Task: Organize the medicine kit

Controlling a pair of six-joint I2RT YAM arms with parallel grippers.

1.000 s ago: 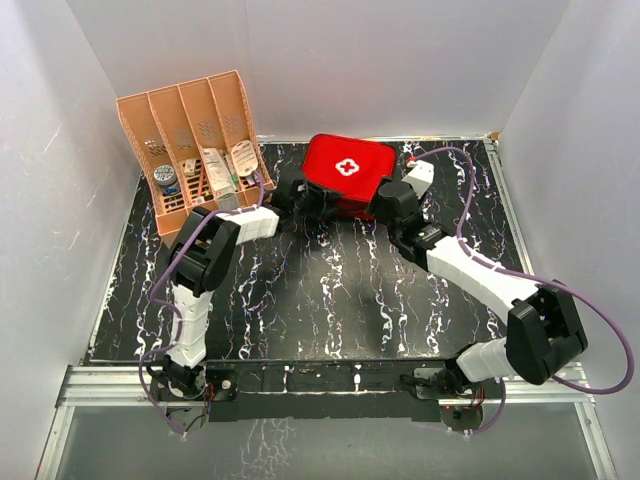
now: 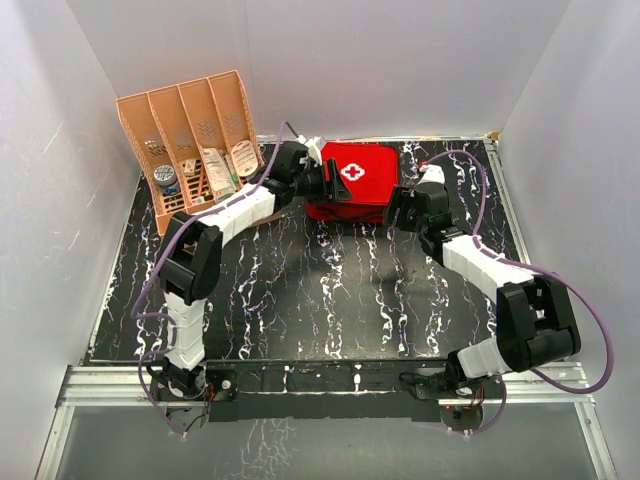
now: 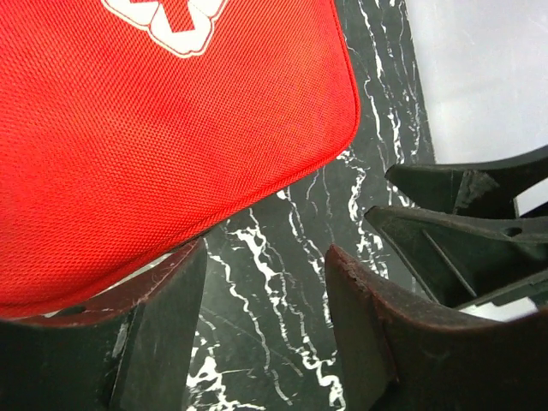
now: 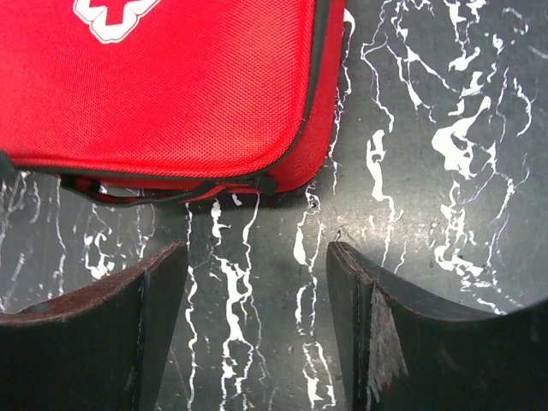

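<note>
The red medicine kit [image 2: 368, 172] with its white cross lies closed at the back middle of the table. My left gripper [image 2: 338, 182] hovers over the kit's left front part in the top view; its fingers [image 3: 167, 317] are apart with nothing held between them. At the kit's right front corner is my right gripper [image 2: 393, 206]. The right wrist view shows its fingers [image 4: 377, 325] wide apart over bare table, just in front of the kit. There, a black zip edge and a strap [image 4: 128, 197] run along the kit's front side.
An orange slotted organizer [image 2: 188, 110] stands at the back left, holding a jar [image 2: 166, 179], a white box [image 2: 217, 172] and a round-topped item [image 2: 244, 158]. The front and middle of the black marbled table [image 2: 320, 290] are clear.
The kit has shifted slightly right and turned straighter. My left gripper has moved right and back from the kit's left front corner to over it. The right gripper has moved a little right.
</note>
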